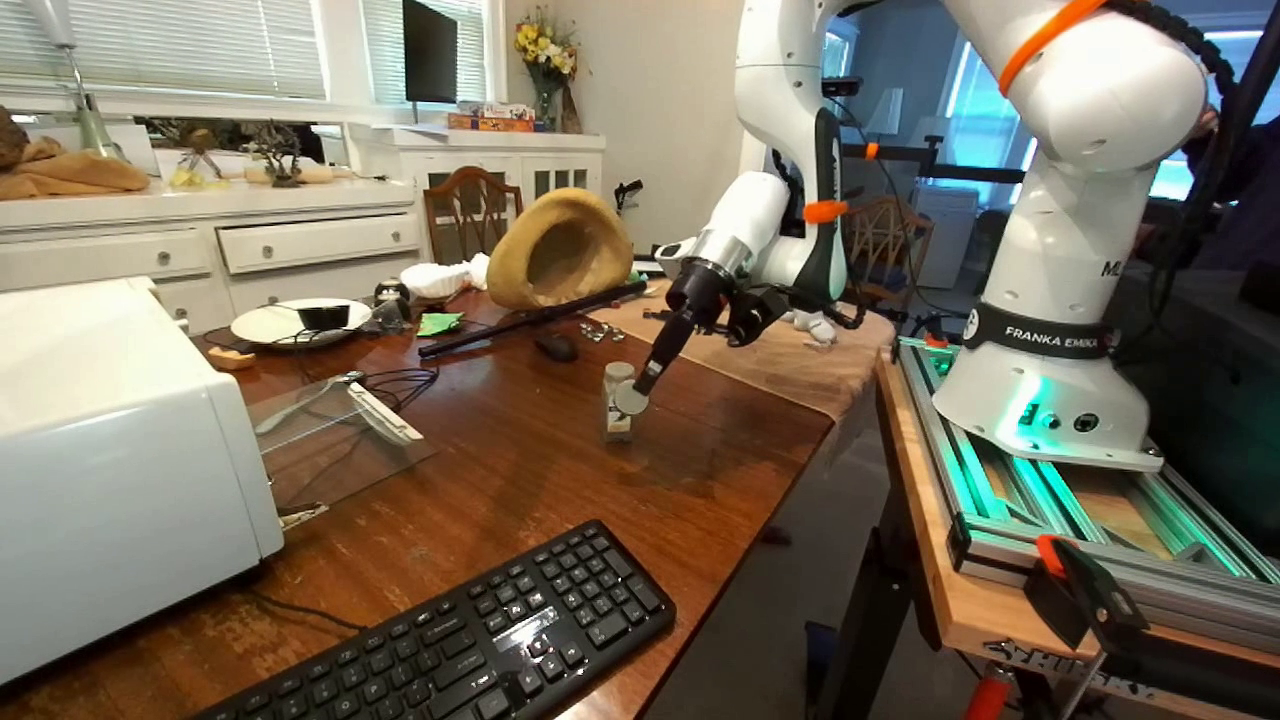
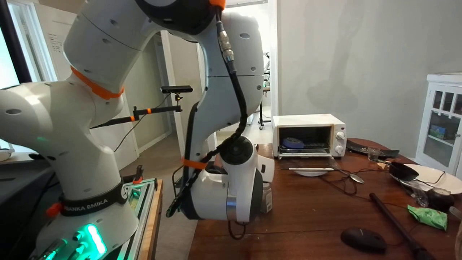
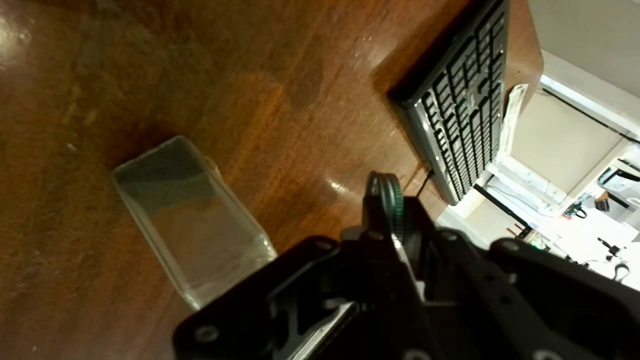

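Observation:
In exterior view 1, a small clear container (image 1: 618,425) with a pale label stands upright on the brown table. My gripper (image 1: 637,397) is at the container's right side, fingers pointing down and left, shut on a round, pale grey disc (image 1: 630,401). The disc overlaps the container in this view; whether they touch, I cannot tell. The wrist view shows the disc (image 3: 394,201) nearly edge-on at the fingertips, and a clear rectangular container (image 3: 192,222) to the left. Exterior view 2 hides the gripper behind the arm, with part of the labelled container (image 2: 266,200) showing.
A black keyboard (image 1: 480,636) lies near the table's front edge, and a white toaster oven (image 2: 309,123) stands at one end. A black mouse (image 1: 557,347), a dark rod (image 1: 528,319) and a tan hat (image 1: 558,246) are farther back. Bare table surrounds the container.

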